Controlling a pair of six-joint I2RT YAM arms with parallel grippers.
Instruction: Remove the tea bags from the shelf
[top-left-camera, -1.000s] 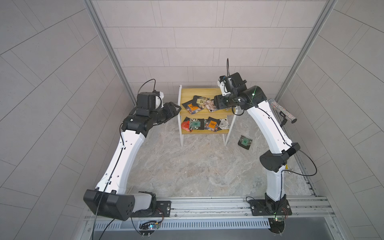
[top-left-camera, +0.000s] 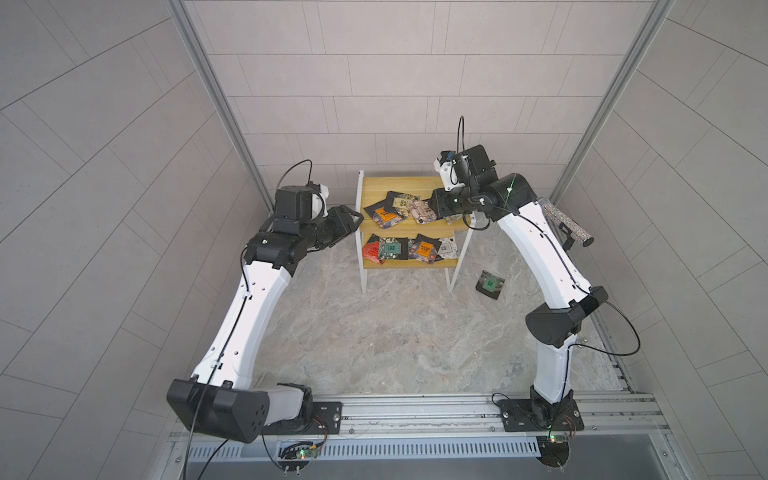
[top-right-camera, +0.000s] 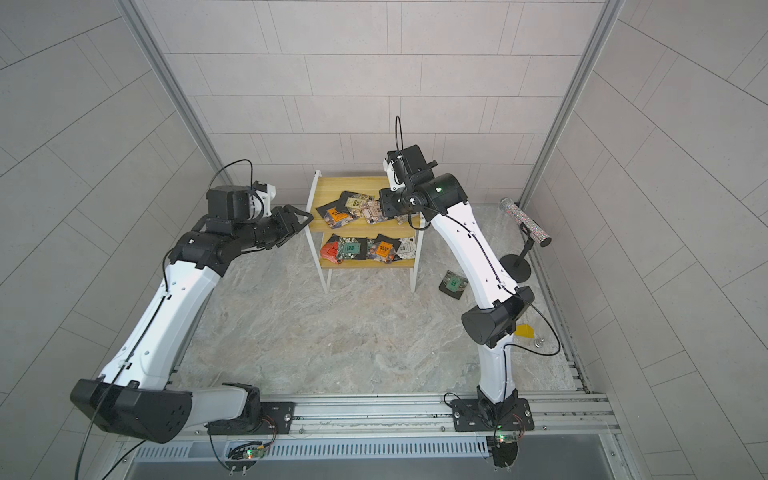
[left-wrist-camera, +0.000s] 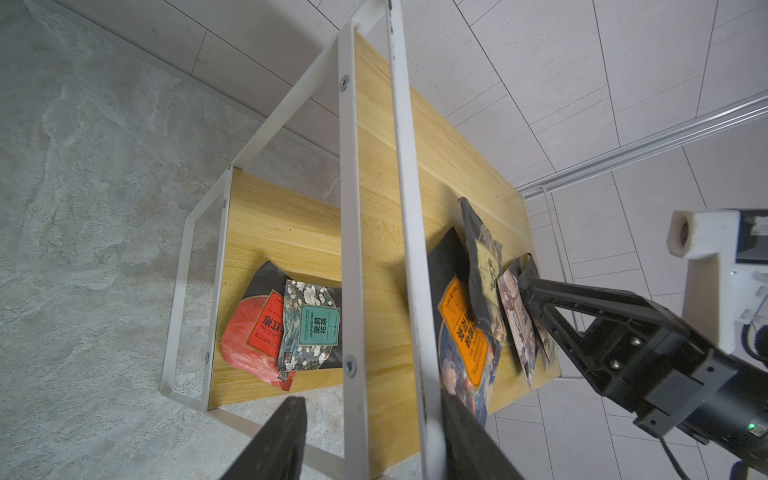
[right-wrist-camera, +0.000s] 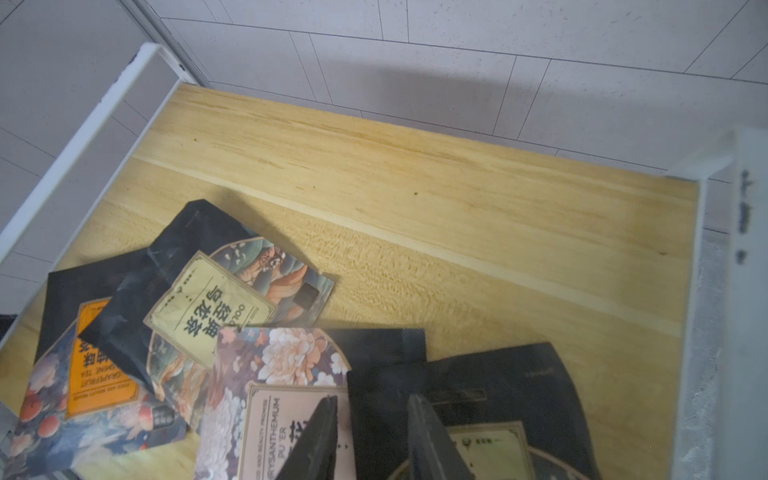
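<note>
A white-framed two-tier wooden shelf (top-left-camera: 392, 184) holds tea bags: orange-labelled (right-wrist-camera: 100, 368), cream-labelled (right-wrist-camera: 208, 304) and pink (right-wrist-camera: 284, 360) ones on top, with a dark pouch (right-wrist-camera: 512, 376) beside the pink; red (left-wrist-camera: 252, 328) and green-labelled (left-wrist-camera: 316, 324) ones among several below. My right gripper is over the pink and dark pouches at the right, its fingers apart; whether anything is between them is unclear. My left gripper stands open at the shelf's left end, near the white posts.
A green-labelled bag (top-left-camera: 490, 284) lies on the marble floor right of the shelf. A speckled cylinder on a stand (top-right-camera: 520, 224) stands further right. The floor in front (top-left-camera: 400, 336) is clear.
My right arm and gripper have shifted slightly to the right. The left arm is almost still; the bags look unchanged.
</note>
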